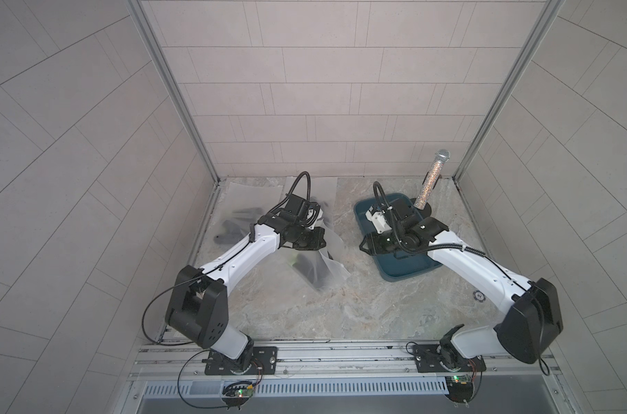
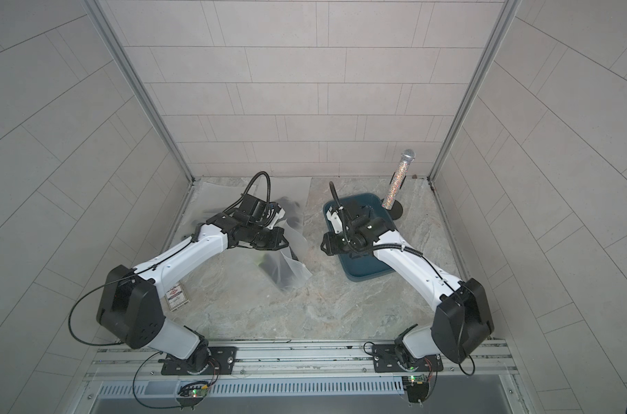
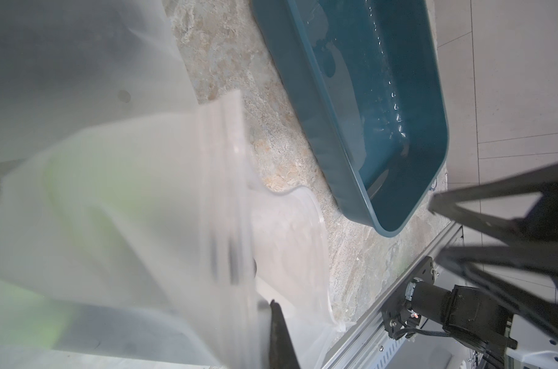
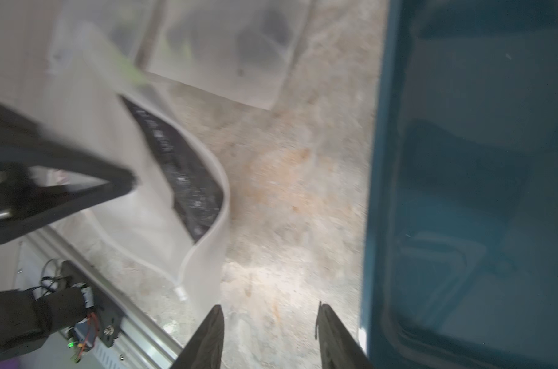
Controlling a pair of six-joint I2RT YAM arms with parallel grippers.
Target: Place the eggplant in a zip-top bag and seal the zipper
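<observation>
A clear zip top bag lies near the table's middle, its mouth toward the right and partly gaping. Through that mouth, in the right wrist view, shows the dark glossy eggplant, with green blurred through the film at the bag's far end. My left gripper is shut on the bag's upper film, holding that wall raised; in the left wrist view its dark finger is partly hidden by the film. Over the tray's left edge, my right gripper stands open and empty, right of the bag mouth.
A teal tray sits under the right arm. Other filled bags lie at the back left. A bead-filled tube on a dark base leans behind the tray. The front middle of the table is bare.
</observation>
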